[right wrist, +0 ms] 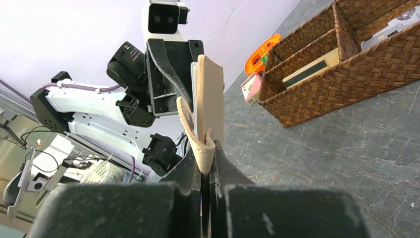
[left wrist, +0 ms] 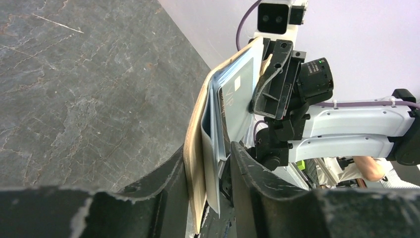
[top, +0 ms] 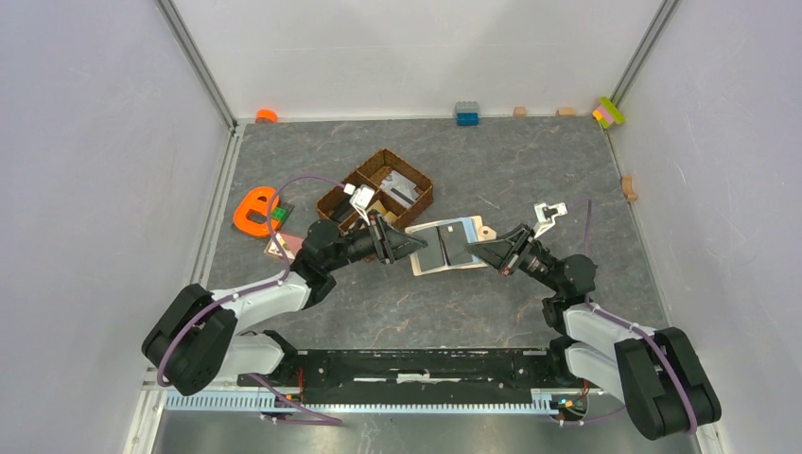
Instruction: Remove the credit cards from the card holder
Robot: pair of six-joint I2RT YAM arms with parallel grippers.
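Note:
A beige card holder (top: 412, 230) with blue-grey inner sleeves is held up between my two arms, spread open in the top view with two dark grey cards (top: 456, 243) showing. In the right wrist view my right gripper is shut on the holder's beige edge, which stands upright from its fingers. My left gripper is at the opposite end in the left wrist view, its fingers part open with the holder's cover, sleeve and a grey card (left wrist: 238, 101) between them. Whether both its fingers touch them cannot be told.
Behind the left arm stands a divided wicker basket (top: 385, 154) with items inside. An orange ring-shaped thing (top: 248, 210) and a pinkish card-like item (top: 284, 246) lie at the left. Grey tabletop (top: 530, 180) is clear behind and in front of the holder.

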